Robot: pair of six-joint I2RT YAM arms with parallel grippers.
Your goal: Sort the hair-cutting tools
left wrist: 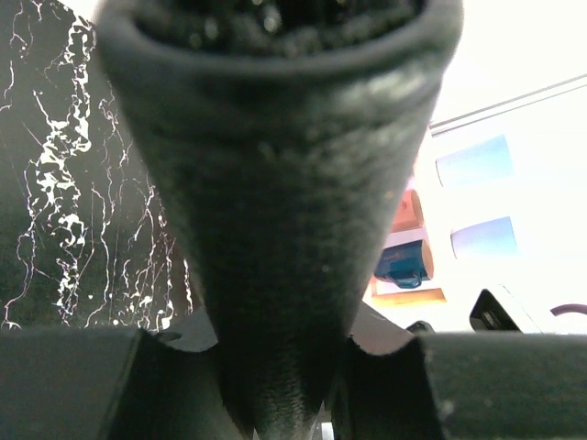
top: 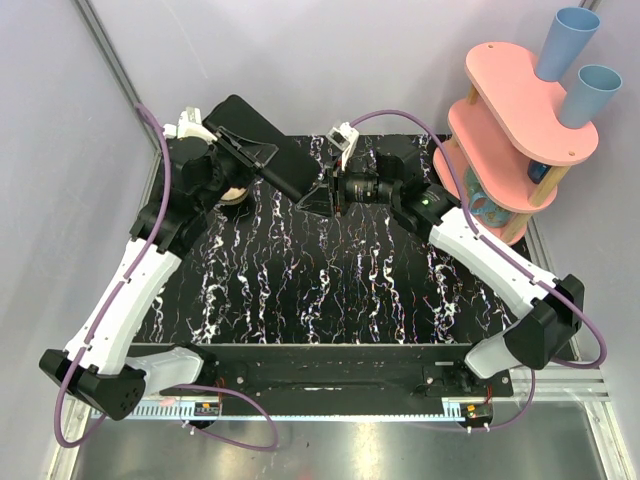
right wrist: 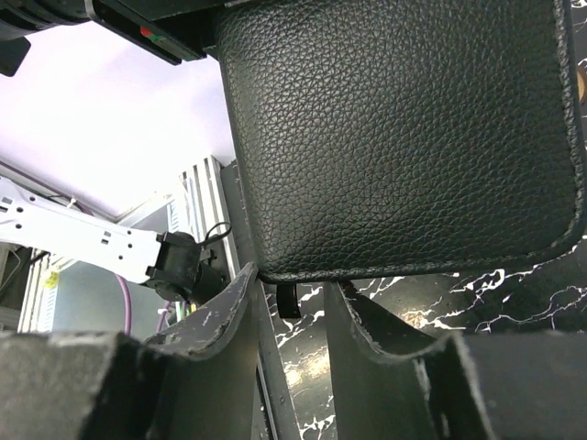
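Note:
A black leather-textured case (top: pixel 268 140) is held tilted above the table, with my left gripper (top: pixel 256 152) shut on it. From the left wrist, the case (left wrist: pixel 275 183) runs up the middle of the view with its narrow side showing, pinched between the fingers. At the lower right corner of the case stands my right gripper (top: pixel 322 195), part open. The right wrist view shows a small black tab (right wrist: pixel 287 301) hanging from the edge of the case (right wrist: pixel 394 137), in the gap between the open fingers. The case's contents are hidden.
A round woven bowl (top: pixel 234 194) sits behind the left gripper, partly hidden. At the right stands a pink tiered shelf (top: pixel 520 95) with blue cups (top: pixel 590 95) on top. The middle of the black marbled table (top: pixel 300 290) is clear.

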